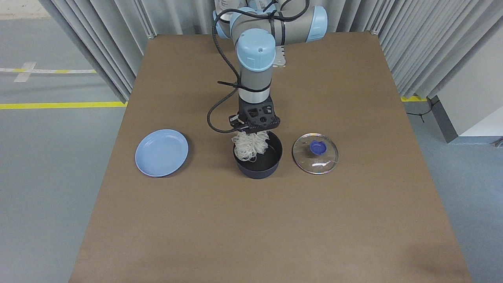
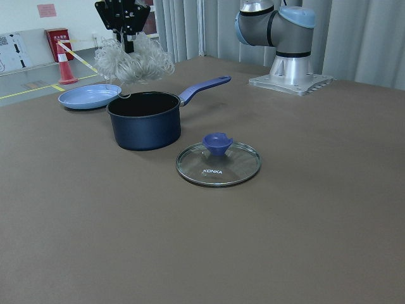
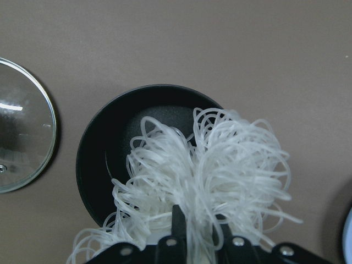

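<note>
My gripper (image 2: 126, 42) is shut on a bundle of white noodles (image 1: 250, 144), held just above the dark blue saucepan (image 2: 144, 130); a few strands hang down at its rim. In the wrist view the noodles (image 3: 231, 165) cover much of the pot's inside (image 3: 121, 126), the fingers pinching them at the bottom centre. The empty blue plate (image 1: 161, 151) lies left of the pot in the front view.
The glass lid (image 1: 311, 160) with a blue knob lies right of the pot. The pot's handle (image 2: 209, 84) points toward the robot base. The front of the table (image 1: 268, 226) is clear.
</note>
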